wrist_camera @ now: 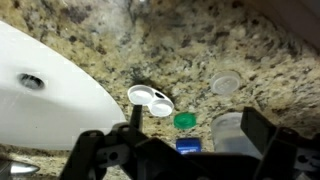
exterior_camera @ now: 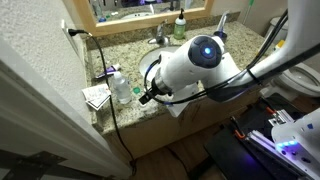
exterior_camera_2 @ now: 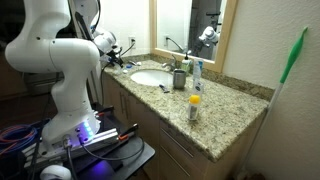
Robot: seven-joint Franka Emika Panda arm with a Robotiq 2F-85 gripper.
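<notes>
My gripper is open over the counter, its two dark fingers apart in the wrist view. Between and just beyond them lie a green cap (wrist_camera: 185,121), a white two-lobed piece (wrist_camera: 151,100) like a lens case, and a clear round disc (wrist_camera: 226,82). Beside the right finger is a whitish bottle (wrist_camera: 229,132), partly hidden. A small blue piece (wrist_camera: 188,145) shows below the green cap. In exterior view 1 the gripper (exterior_camera: 147,93) hangs beside a clear bottle (exterior_camera: 122,88); whether it touches anything cannot be told.
The sink basin (wrist_camera: 45,110) lies left in the wrist view. A white paper or cloth (exterior_camera: 97,96) rests near the wall. A soap bottle (exterior_camera: 180,25) stands behind the basin. Far along the counter, a yellow-capped bottle (exterior_camera_2: 194,106) has clear granite around it.
</notes>
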